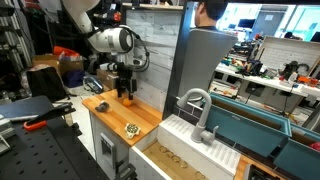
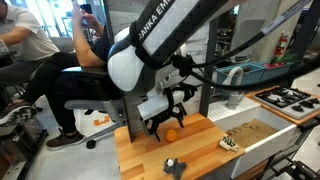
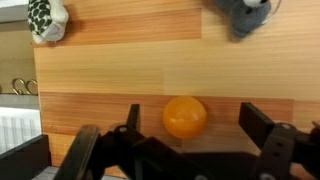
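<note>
On the wooden counter (image 1: 148, 116) lies a round orange object (image 3: 185, 117). My gripper is open above it, and in the wrist view the orange thing sits between the two fingers without being gripped. From the side, in exterior view 2, the orange object (image 2: 171, 135) shows on the wood just under the gripper (image 2: 163, 125). Farther off on the counter are a grey plush toy (image 3: 243, 15) and a white toy with a dark green pattern (image 3: 47, 18).
To the right of the wooden surface are an open drawer (image 1: 172, 166) and a white sink with a tall faucet (image 1: 197, 112). A grey panel (image 1: 200, 62) stands behind the counter. Bare wood surrounds the orange object.
</note>
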